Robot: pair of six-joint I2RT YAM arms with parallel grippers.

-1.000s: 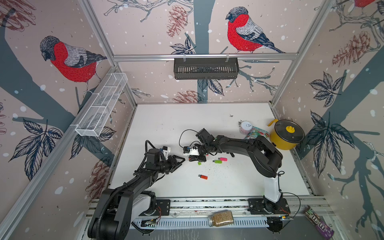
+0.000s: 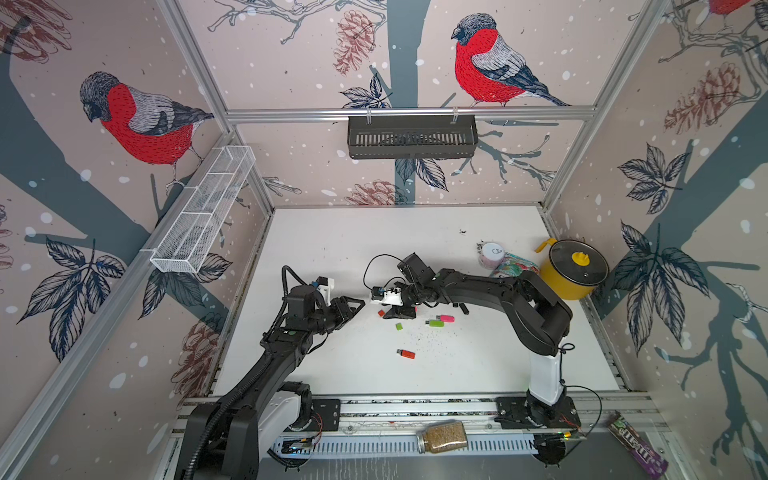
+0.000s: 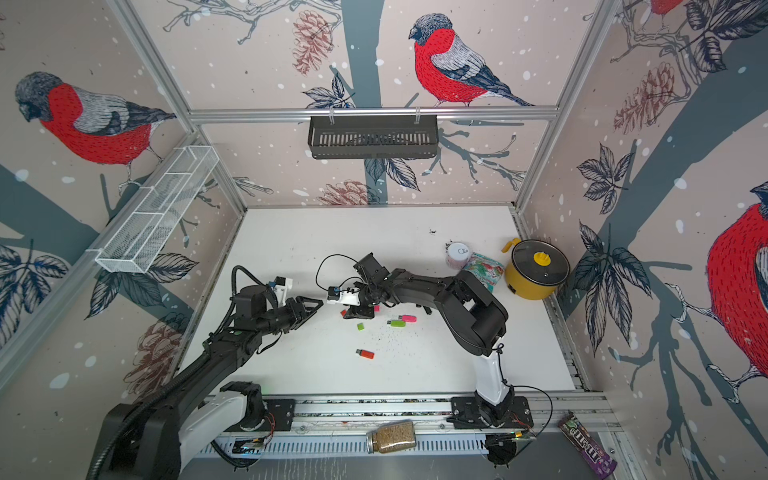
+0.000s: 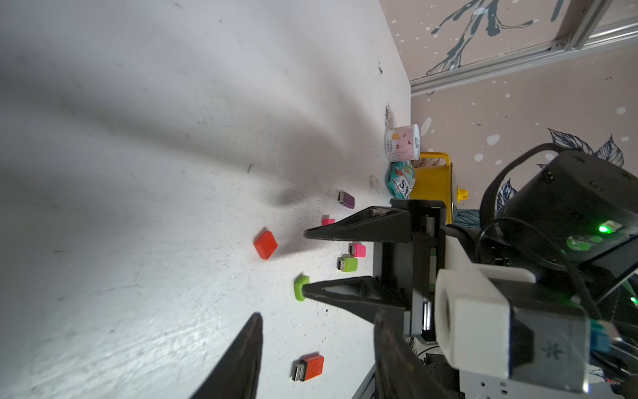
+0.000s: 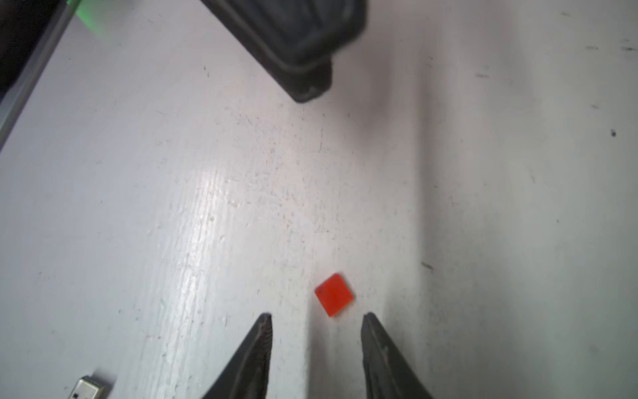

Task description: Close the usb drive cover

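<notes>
Small USB drives and caps lie on the white table: an orange drive [image 4: 313,365], a green drive [image 4: 349,264], a pink one [image 4: 359,250], a purple one [image 4: 347,199]. A red cap [image 4: 265,244] and a green cap [image 4: 300,288] lie loose. My left gripper [image 2: 352,308] is open above the table at centre-left, nothing between its fingers. My right gripper hovers open near the red cap [image 5: 333,294], empty between its fingers, facing the left gripper.
A yellow pot [image 2: 564,284], a cup [image 2: 491,253] and a colourful packet [image 2: 520,264] stand at the back right. The back left and middle of the table [image 2: 336,228] are clear.
My left gripper has moved slightly away from the middle since about a second ago. My right gripper has moved slightly up.
</notes>
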